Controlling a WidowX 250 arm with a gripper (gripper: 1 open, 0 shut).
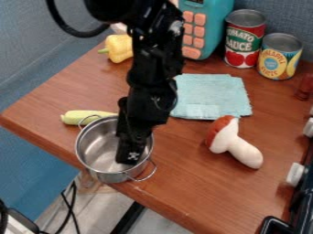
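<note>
My black gripper (132, 148) reaches down into a steel pot (95, 152) at the front left of the wooden table, its lower end inside the rim. The fingertips are dark and partly hidden by the pot, so I cannot tell whether they are open or shut, or whether anything is between them.
A yellow-green vegetable (86, 117) lies behind the pot. A blue cloth (210, 96), a white-and-red toy (239, 148), two cans (244, 41) (279, 57), a toy microwave (199, 27) and a yellow item (117, 47) surround it. A black stove (288, 215) stands at right.
</note>
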